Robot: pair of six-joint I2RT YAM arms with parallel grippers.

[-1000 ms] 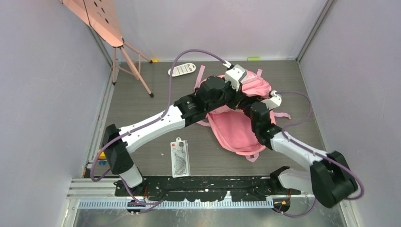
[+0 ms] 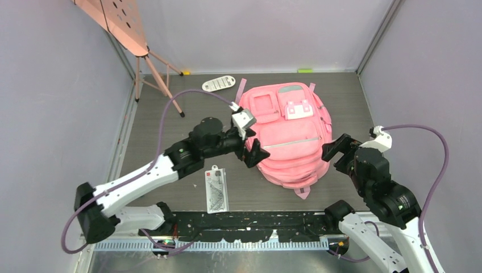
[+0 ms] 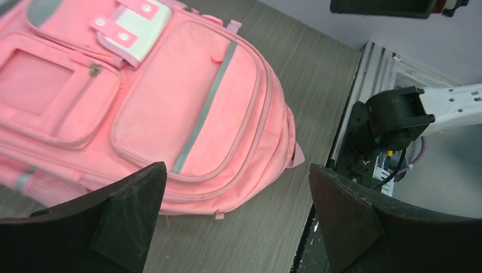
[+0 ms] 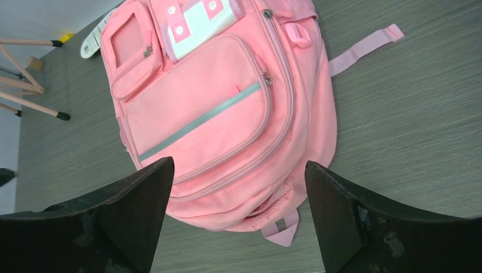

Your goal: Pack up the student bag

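Observation:
The pink backpack [image 2: 290, 131] lies on the floor right of centre, its front panel [image 4: 193, 99] lying down over the body. No inside of the bag shows. A white-and-pink flap [image 3: 136, 28] sits on that panel. My left gripper [image 2: 257, 157] hovers at the bag's left edge, open and empty between its fingers. On the other side, my right gripper [image 2: 331, 158] is over the bag's lower right edge, its fingers [image 4: 125, 210] spread with nothing held. A clear flat pack [image 2: 216, 190] of drawing tools lies left of the bag.
A white oval item [image 2: 218, 83] with dark print lies behind the left arm. The salmon-coloured tripod stand [image 2: 156, 77] occupies the far left corner. Bare floor [image 2: 355, 102] extends right of the bag.
The bag's front panel was folded back with the pink inside showing; now it lies flat over it. My left gripper moved left and down, the right one away to the right.

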